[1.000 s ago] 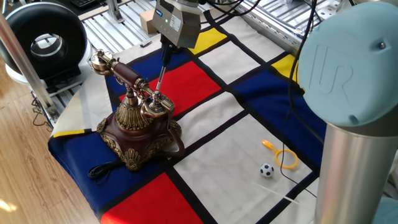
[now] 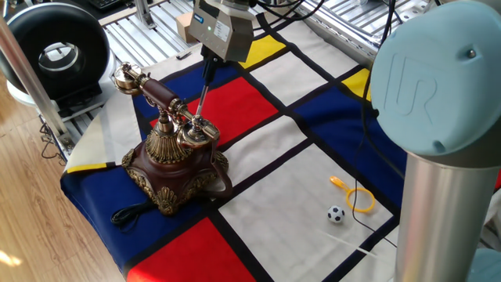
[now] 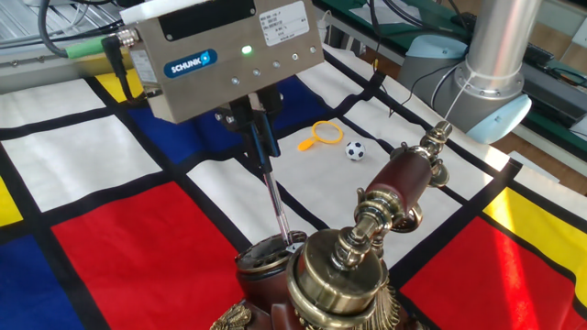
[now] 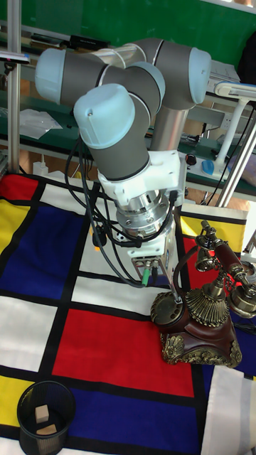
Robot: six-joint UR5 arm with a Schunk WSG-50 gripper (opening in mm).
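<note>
An old-style brown and brass telephone stands upright on the patterned cloth, its handset resting across the cradle. My gripper reaches down at a slant, its long thin metal fingers close together and shut. Nothing shows clearly between them. In exterior view 2 the tips end at the edge of the round dial on the telephone's front, partly behind the handset's near end; whether they touch it I cannot tell. Exterior view 3 shows the gripper beside the telephone, above its dial.
A small football and a yellow ring with a handle lie on a white patch of cloth. A black mesh cup holding wooden blocks stands at the near left in exterior view 3. Open cloth surrounds the telephone.
The arm's light-blue joint cap has shifted slightly to the left in exterior view 1. The gripper tips stay about where they were, and the telephone has not moved.
</note>
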